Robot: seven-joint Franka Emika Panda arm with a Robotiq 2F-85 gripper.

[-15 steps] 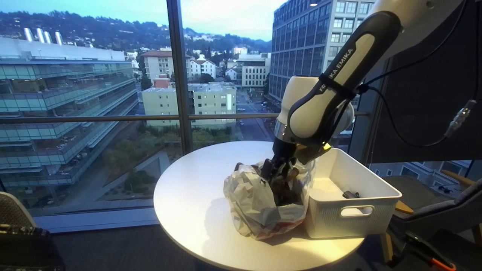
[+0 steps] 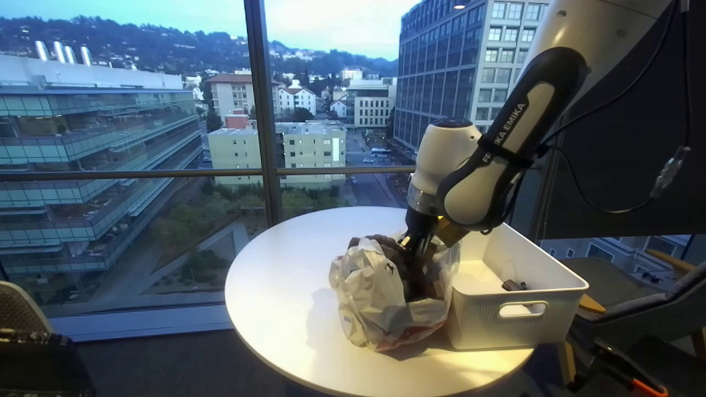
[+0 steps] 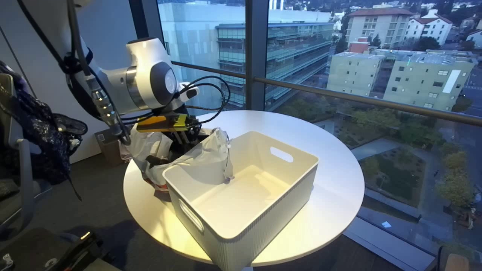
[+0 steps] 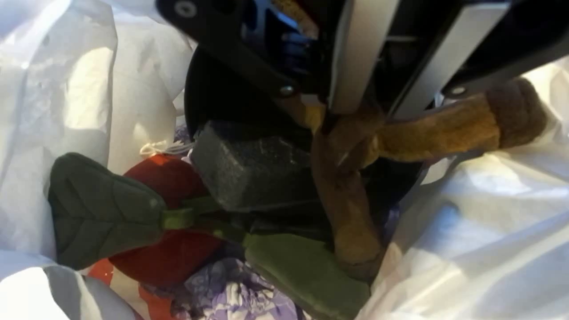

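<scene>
My gripper reaches down into a white plastic bag (image 2: 374, 291) on the round table. In the wrist view its two fingers (image 4: 354, 58) stand part way apart. A brown plush piece with several arms (image 4: 354, 224) lies right at the fingertips; whether the pads touch it cannot be made out. Beside it in the bag are a dark grey block (image 4: 256, 173), a red plush thing (image 4: 165, 253) with a green leaf (image 4: 101, 213), another green leaf (image 4: 304, 266) and purple-and-white cloth (image 4: 240, 293). A black round thing is mostly hidden behind the fingers.
A white bin (image 3: 271, 216) stands right against the bag, with a small dark object (image 2: 513, 285) inside it in exterior view 1. The round table (image 2: 284, 264) is bare on the side toward the window. Loose bag walls surround my gripper.
The wrist has turned and shifted slightly right in exterior view 1, with the gripper staying in the bag mouth. The bag's top has moved a little; the bin has not.
</scene>
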